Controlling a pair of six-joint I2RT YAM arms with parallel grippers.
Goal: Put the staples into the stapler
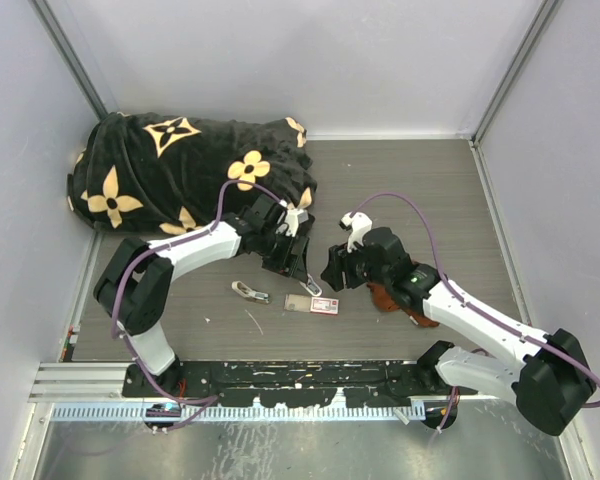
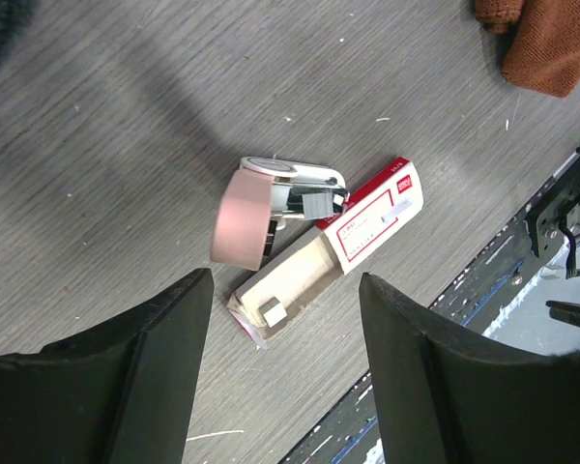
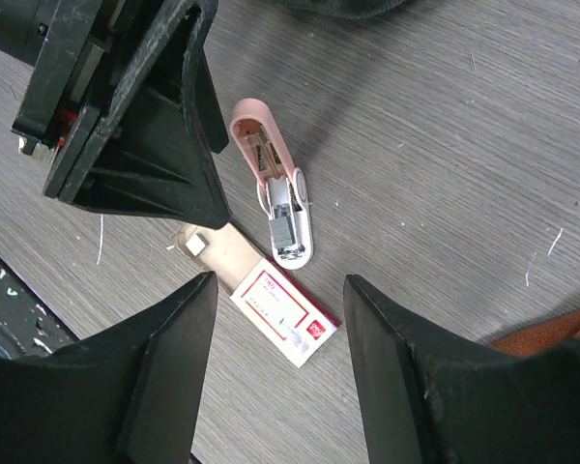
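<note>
A small stapler (image 3: 290,217) with a pink lid lies opened out on the table; in the right wrist view a grey block of staples (image 3: 282,231) rests in its metal channel. Beside it is the staple box (image 3: 283,314), white and red with its tray slid out, and one small staple block (image 3: 196,244) sits at the tray's end. My left gripper is over the stapler and box, its fingers apart and nothing between them. To the right of the stapler hangs my right gripper (image 1: 342,281), open and empty.
A second, opened stapler (image 1: 250,292) lies to the left. Brown cloth (image 1: 405,307) is at the right, partly under the right arm. The dark patterned blanket (image 1: 205,165) fills the back left. Bare table (image 1: 420,180) shows at the back right.
</note>
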